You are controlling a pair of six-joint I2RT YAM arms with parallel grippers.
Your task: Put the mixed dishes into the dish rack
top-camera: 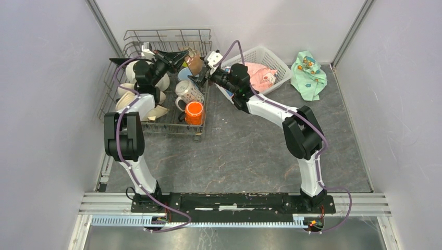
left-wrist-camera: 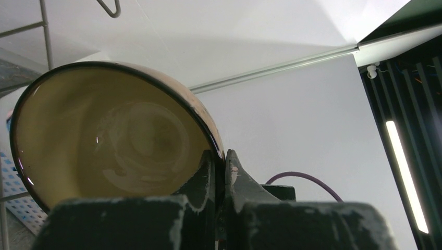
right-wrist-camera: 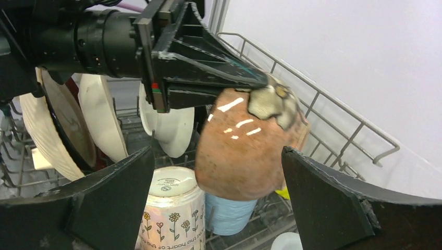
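Observation:
A brown bowl [left-wrist-camera: 114, 140] with a patterned outside [right-wrist-camera: 245, 146] is tilted on its side above the dish rack [top-camera: 156, 35], its rim held in my shut left gripper. My right gripper stands open just right of the bowl, which shows between its fingers in the right wrist view. Below sit a flowered mug [top-camera: 188, 92], an orange mug [top-camera: 194, 113] and a light blue cup [right-wrist-camera: 229, 219]. Plates [right-wrist-camera: 99, 114] and other white dishes fill the rack's left part.
A white basket [top-camera: 279, 65] with a pink cloth stands right of the rack; a green cloth [top-camera: 307, 75] lies at the back right. The front of the counter [top-camera: 245, 156] is clear. Walls border the back and sides.

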